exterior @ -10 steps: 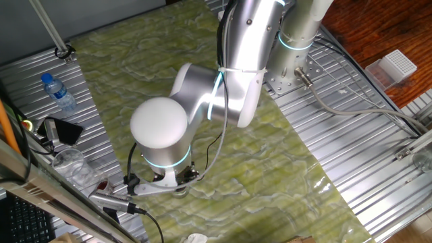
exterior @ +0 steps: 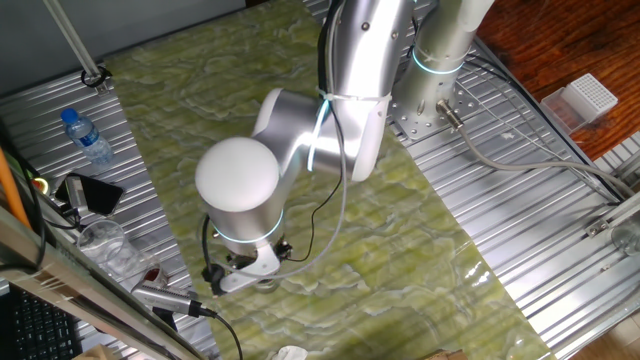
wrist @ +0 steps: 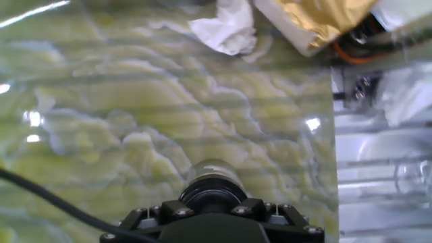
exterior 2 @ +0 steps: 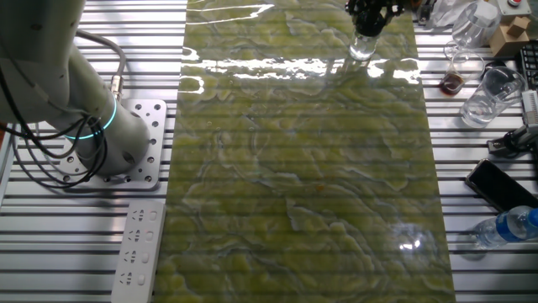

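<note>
My gripper (exterior 2: 370,18) points down over the far part of the green marbled mat (exterior 2: 303,168). Directly under it, in exterior view 2, shows a clear glass-like piece (exterior 2: 363,47). From the wrist, a round black part (wrist: 212,194) sits between the gripper's linkages, with a pale clear rim (wrist: 214,167) beyond it. The fingertips are hidden, so whether they grip the clear piece cannot be made out. In exterior view 1 the wrist housing (exterior: 240,185) covers most of the gripper.
Crumpled white tissue (wrist: 229,30) and a gold-and-white packet (wrist: 317,20) lie ahead. Beside the mat are a glass of dark liquid (exterior 2: 452,82), a clear cup (exterior 2: 492,97), a phone (exterior 2: 502,187) and a water bottle (exterior 2: 508,227). Most of the mat is bare.
The wrist and gripper bracket have turned, and the bracket's outer end has shifted right in exterior view 1. The cable has swung with it. Surrounding objects stay put.
</note>
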